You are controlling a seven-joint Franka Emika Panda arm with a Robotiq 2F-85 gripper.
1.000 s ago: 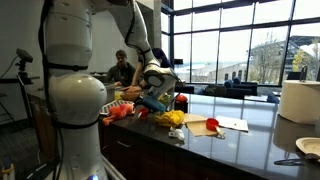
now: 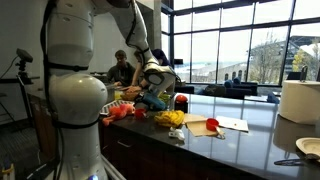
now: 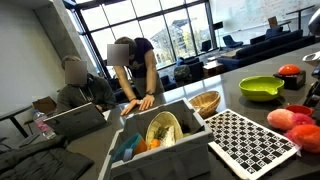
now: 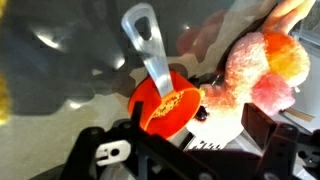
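In the wrist view, an orange-red cup (image 4: 150, 100) holds yellow grain-like bits. A pale grey handle (image 4: 148, 48) with a hole near its end slopes across the cup's rim. My gripper stands open, its dark fingers (image 4: 112, 148) wide apart around the near side of the cup; whether either touches it cannot be told. A pink-and-orange plush toy (image 4: 245, 82) lies just right of the cup. From exterior view 1, my gripper (image 2: 152, 103) is low over the table's left part, close to a red cup (image 2: 140, 112).
A yellow cloth (image 2: 171, 118), brown paper (image 2: 199, 128), another red cup (image 2: 212, 124) and a white sheet (image 2: 233, 124) lie to the right. A black-and-white checkered board (image 3: 246, 142), grey bin (image 3: 188, 158) and green bowl (image 3: 262, 89) stand nearby. Two people are behind the table.
The arm's lower end and gripper have shifted only slightly near the red cup. The other items on the table look unmoved.
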